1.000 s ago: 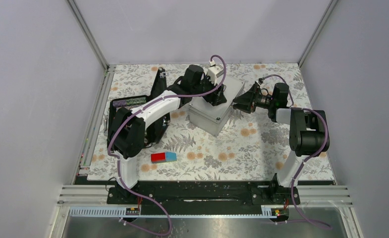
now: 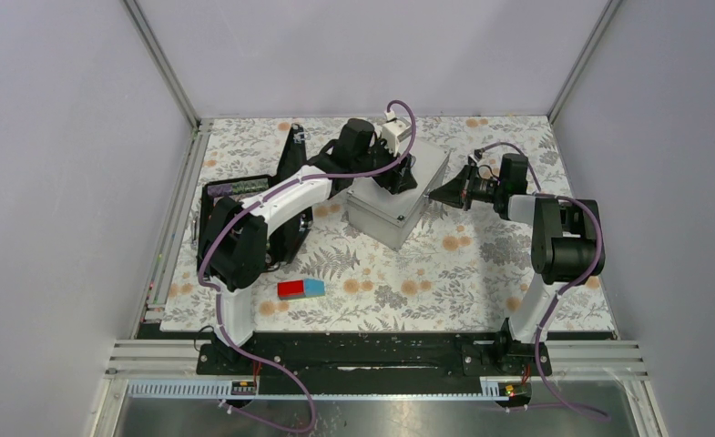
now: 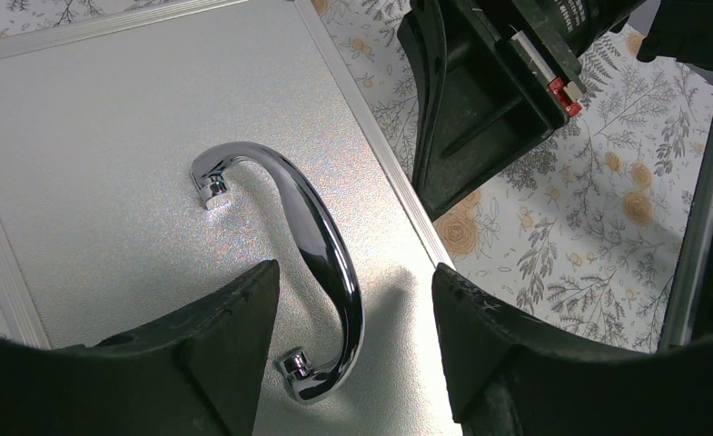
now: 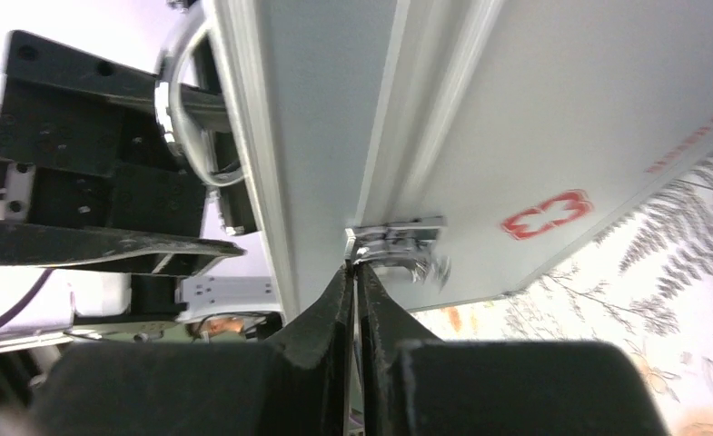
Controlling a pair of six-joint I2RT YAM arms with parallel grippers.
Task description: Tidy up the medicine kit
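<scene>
The medicine kit is a silver-grey metal box [image 2: 372,218] with a shut lid [image 3: 89,154] and a red cross [image 4: 548,213] on its side. On the lid stands a curved chrome handle [image 3: 321,241]. My left gripper is part open over the lid, its fingers on either side of the handle, with a gap between the handle and the right-hand finger. At the box's right side my right gripper is shut, its fingertips together at a small metal latch [image 4: 398,238]. Whether they touch the latch is hard to tell.
A black open case [image 2: 237,185] with items inside lies at the left, partly hidden by my left arm. A small red and blue box [image 2: 301,289] lies at the front left. The cloth in front of the kit is clear. Both grippers are close together around the kit.
The right gripper's fingers have come together beside the kit, and its arm has barely moved. The left arm and the kit look unmoved.
</scene>
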